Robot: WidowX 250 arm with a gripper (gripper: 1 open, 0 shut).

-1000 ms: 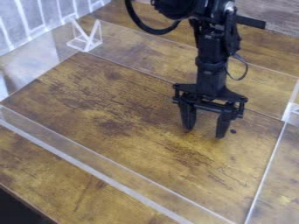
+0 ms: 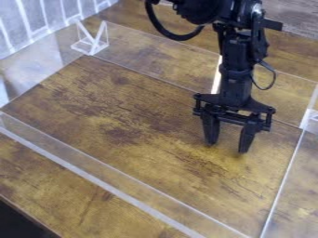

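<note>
My gripper (image 2: 229,138) is low over the worn wooden surface (image 2: 125,139), at the right of the middle, with its black fingers pointing down and standing a little apart. I see no object between them, though the dark fingertips are hard to make out in detail.
Clear plastic strips (image 2: 99,186) run along the edges of the wooden area. A small white bracket (image 2: 92,39) stands at the back left, with white bars at the top left corner. Most of the middle and left of the surface is bare.
The gripper has shifted slightly to the right and toward the camera.
</note>
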